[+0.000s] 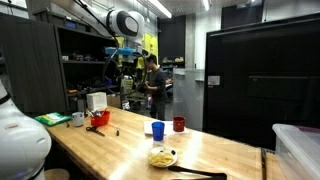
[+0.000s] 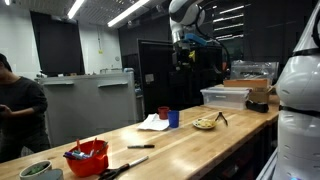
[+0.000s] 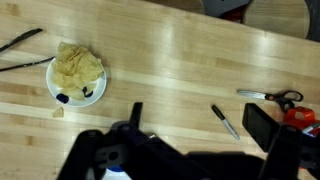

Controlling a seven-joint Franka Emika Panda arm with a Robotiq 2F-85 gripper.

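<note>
High above the wooden table (image 1: 130, 150), my gripper points down, its two dark fingers wide apart and nothing between them. Below it in the wrist view, a white plate (image 3: 94, 97) heaped with yellow chips or paper-like pieces (image 3: 76, 70) lies at the left. A blue cup (image 1: 158, 132) and a red cup (image 1: 179, 124) stand near each other toward the table's far side. The wrist view also has a marker or small knife (image 3: 225, 122) right of centre, and scissors (image 3: 275, 97) at the right.
A red basket (image 2: 87, 158) with things in it stands at one end, near a bowl (image 2: 37, 169). White paper (image 1: 149, 127) lies by the cups. A black utensil (image 1: 198, 173) lies beside the plate. The table's middle is mostly bare. A person (image 2: 20, 110) stands beyond the table.
</note>
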